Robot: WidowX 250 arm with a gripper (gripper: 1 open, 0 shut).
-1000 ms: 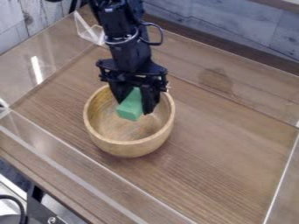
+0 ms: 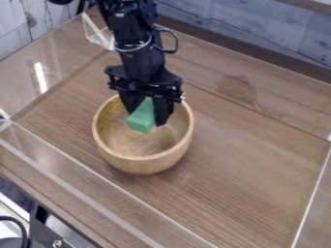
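A black robot arm reaches down from the upper middle, its gripper (image 2: 147, 102) shut on a green block (image 2: 142, 118). The block is held tilted inside a light wooden bowl (image 2: 142, 153), over the bowl's floor; whether it touches the floor I cannot tell. The fingertips are partly hidden by the block and the arm's body.
The wooden table (image 2: 246, 174) is clear to the right and around the bowl. Grey panel walls (image 2: 258, 39) stand along the back. A black cable (image 2: 11, 230) lies at the lower left edge.
The gripper and green block have shifted very slightly. The bowl stays in place.
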